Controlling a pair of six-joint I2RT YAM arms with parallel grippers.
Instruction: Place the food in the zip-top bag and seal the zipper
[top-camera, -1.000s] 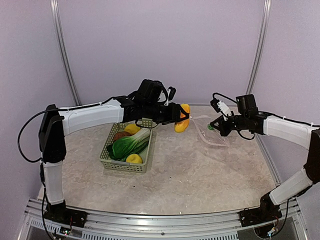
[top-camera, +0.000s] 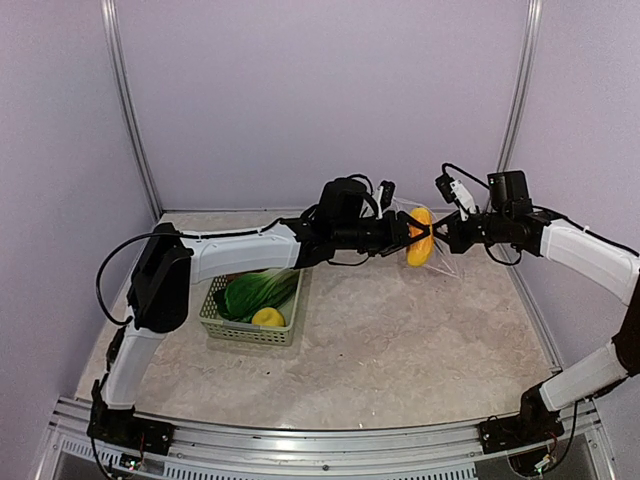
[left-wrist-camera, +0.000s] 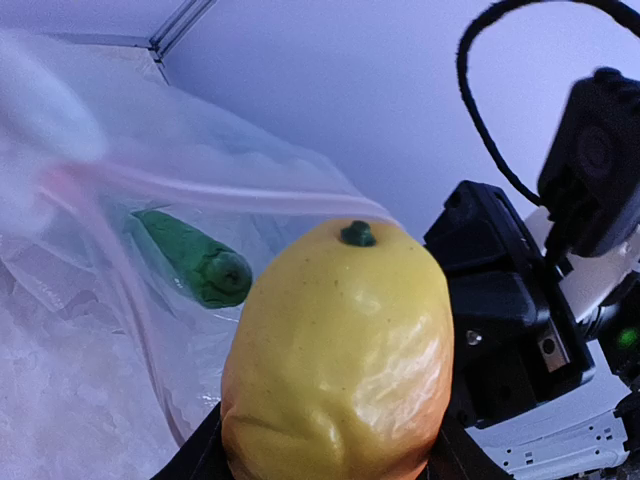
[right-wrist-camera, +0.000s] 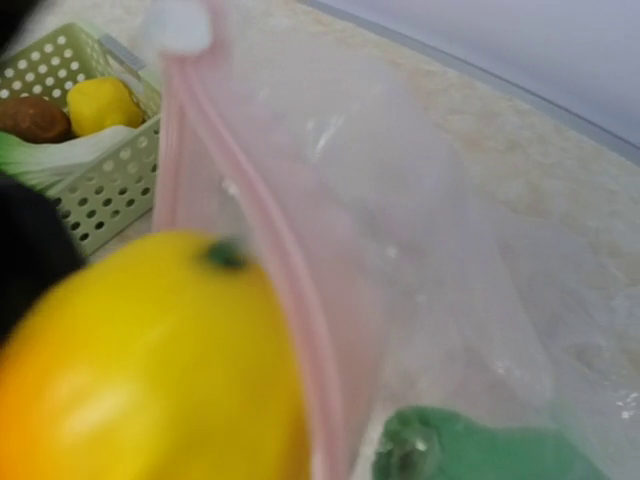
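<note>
My left gripper is shut on a yellow mango, held at the mouth of the clear zip top bag with its pink zipper. A green vegetable lies inside the bag, behind the mango. My right gripper is shut at the bag's right side, beside the mango; its fingertips are hidden in the left wrist view, and whether bag film is between them is unclear.
A perforated green basket on the left of the table holds leafy greens, a yellow fruit and other food, partly under the left arm. The front middle of the table is clear.
The left gripper has carried the mango rightward to the bag. The right gripper has shifted slightly, and the bag's top now stands higher around the mango.
</note>
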